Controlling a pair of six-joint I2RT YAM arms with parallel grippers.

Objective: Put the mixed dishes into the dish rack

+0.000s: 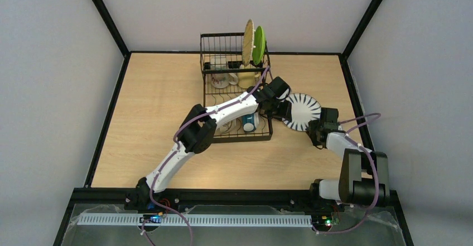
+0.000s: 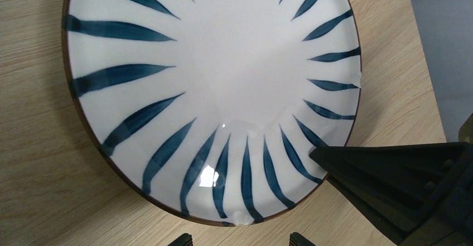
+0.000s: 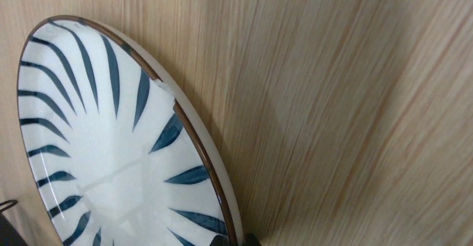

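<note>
A white plate with dark blue stripes and a brown rim is on the right of the table, beside the rack. Its rim runs between the fingertips of my right gripper, one on each face, with no clear gap showing. From the left wrist, one right finger reaches over the plate's face and another passes under its edge. My left gripper is open at the plate's left side, fingers wide apart, nothing between them. The black wire dish rack stands mid-table, partly covered by my left arm.
A tan plate and a green plate stand upright in the rack's top tier. Below are a white mug, a yellow cup and a blue cup. The table left of the rack is bare.
</note>
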